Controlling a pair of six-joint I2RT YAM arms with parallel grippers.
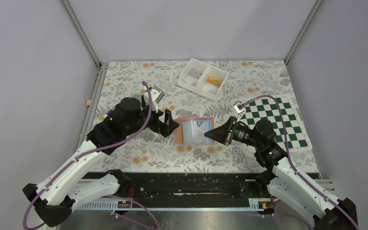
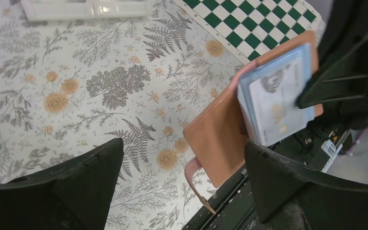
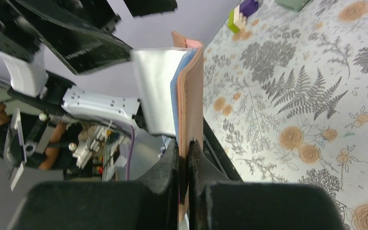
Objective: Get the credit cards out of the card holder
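Note:
A tan card holder (image 1: 179,132) with pale sleeves down its middle hangs open above the table. My right gripper is shut on its edge and bears it. In the left wrist view the holder (image 2: 220,139) is tilted, one flap curling at its near end, and whitish card sleeves (image 2: 279,98) with a blue edge stand out from it. To the holder's left my left gripper (image 1: 169,125) is open, its fingers (image 2: 72,177) wide apart with nothing held between them. At least one card sits inside the sleeves.
A white two-part tray (image 1: 199,87) stands at the back, with an orange card (image 1: 214,81) in its right compartment. A green-and-white checkered board (image 1: 287,125) lies at the right. Small purple (image 3: 249,6) and yellow-green blocks lie on the left side, near a green pad (image 3: 292,4).

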